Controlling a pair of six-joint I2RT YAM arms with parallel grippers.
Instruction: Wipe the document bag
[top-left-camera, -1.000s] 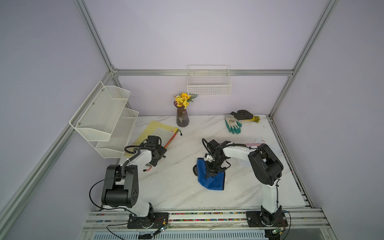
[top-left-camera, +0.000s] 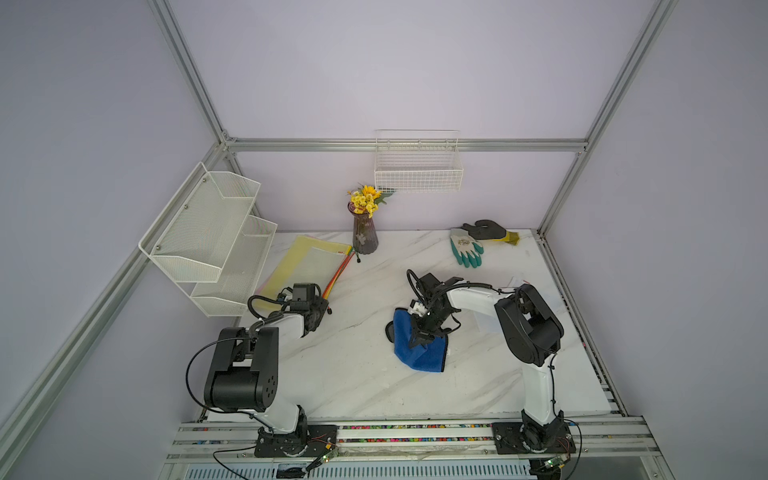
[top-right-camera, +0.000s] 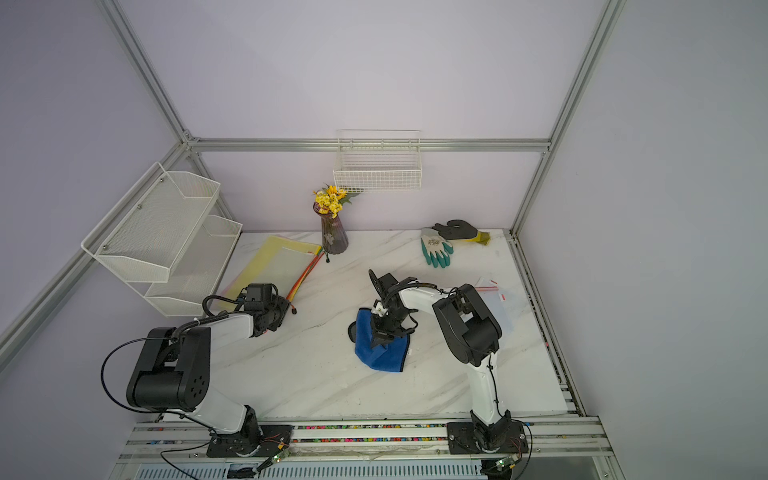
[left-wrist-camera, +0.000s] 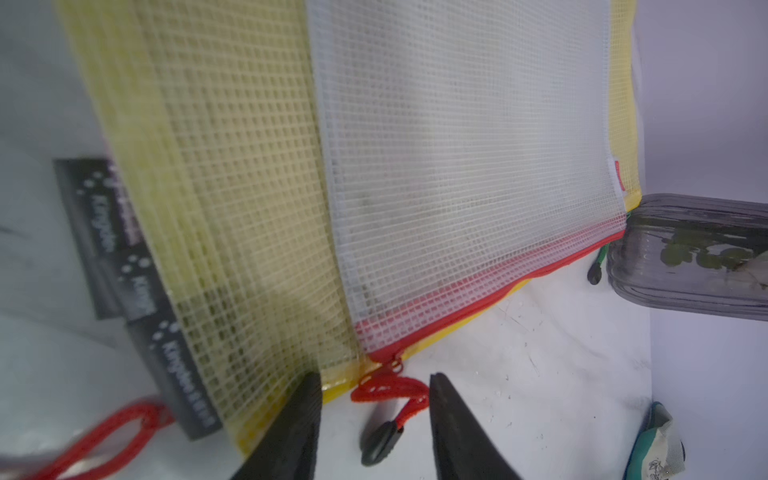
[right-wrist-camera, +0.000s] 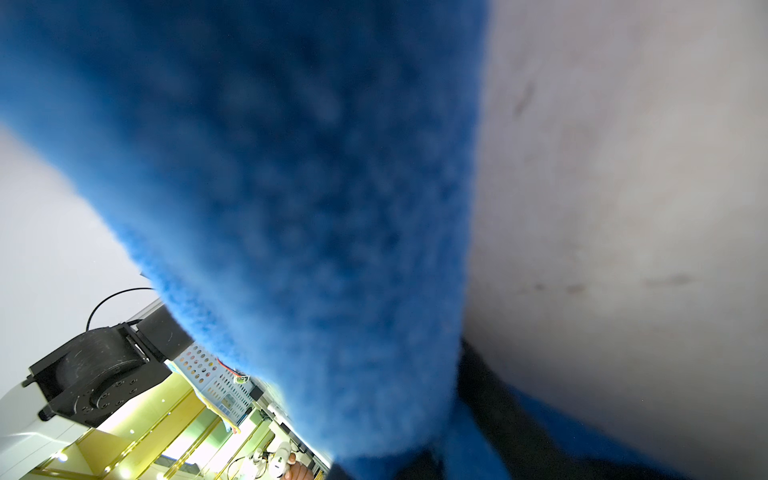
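Observation:
The yellow mesh document bag (top-left-camera: 301, 253) with its white panel (left-wrist-camera: 472, 152) lies at the back left of the table. My left gripper is over its front end, fingers apart. In the left wrist view, a red cord pull (left-wrist-camera: 389, 389) with a black tip shows in the gap between the fingers; nothing looks pinched. A blue cloth (top-left-camera: 417, 352) lies bunched at the table's middle, under my right gripper (top-left-camera: 420, 340), which is shut on it. Blue pile fills much of the right wrist view, hiding the right fingertips.
A dark vase of yellow flowers (top-left-camera: 365, 232) stands close to the bag's far right corner. Gloves (top-left-camera: 468, 246) lie at the back right. A clear sheet-like item (top-right-camera: 492, 300) is partly under the right arm. White wire racks (top-left-camera: 212, 232) hang at the left. The front middle table is bare.
The bag has shifted slightly back and left, and multicoloured strips now show along its right edge. My left gripper moved slightly left. The right gripper and cloth moved slightly back.

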